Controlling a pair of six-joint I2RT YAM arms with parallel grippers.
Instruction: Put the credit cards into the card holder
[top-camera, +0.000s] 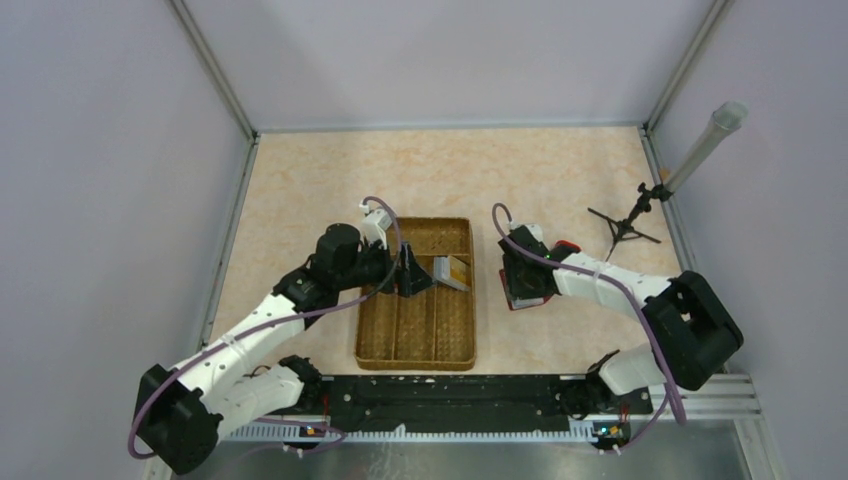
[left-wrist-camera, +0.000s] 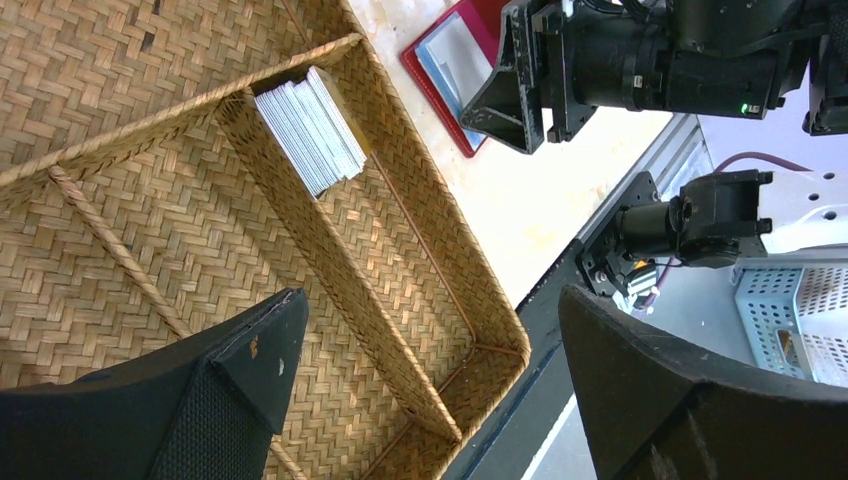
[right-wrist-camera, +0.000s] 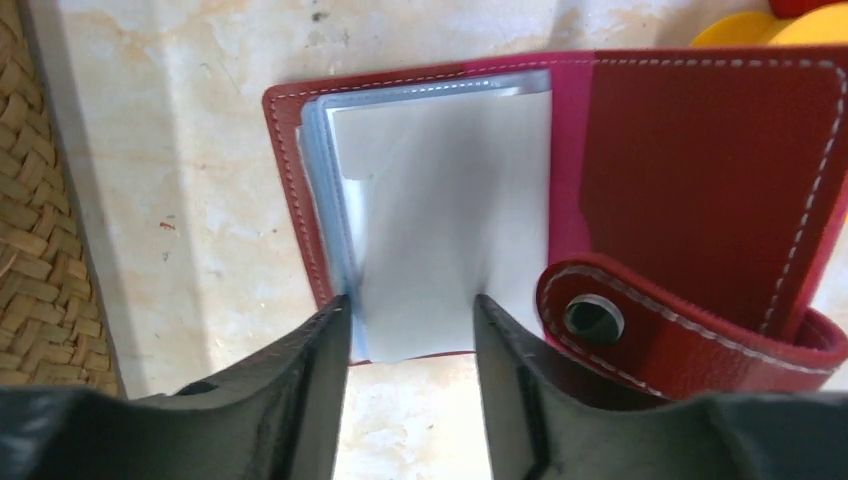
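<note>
The open red card holder (right-wrist-camera: 700, 180) lies on the table right of the basket. Its clear sleeves with a white insert (right-wrist-camera: 440, 220) face up on the left half, and a snap strap (right-wrist-camera: 660, 335) crosses the lower right. Over the lower part of those sleeves is my right gripper, part open, fingers apart; contact with the sleeves is hard to tell. A row of white-edged cards (left-wrist-camera: 312, 132) leans at the top end of the basket's right compartment. My left gripper hangs open and empty above the basket, left of the cards in the top view.
The woven basket (top-camera: 474, 330) has raised rims and dividers. Something yellow (right-wrist-camera: 745, 28) shows beyond the holder. A small tripod (top-camera: 625, 232) stands at the right of the table. The back of the table is clear.
</note>
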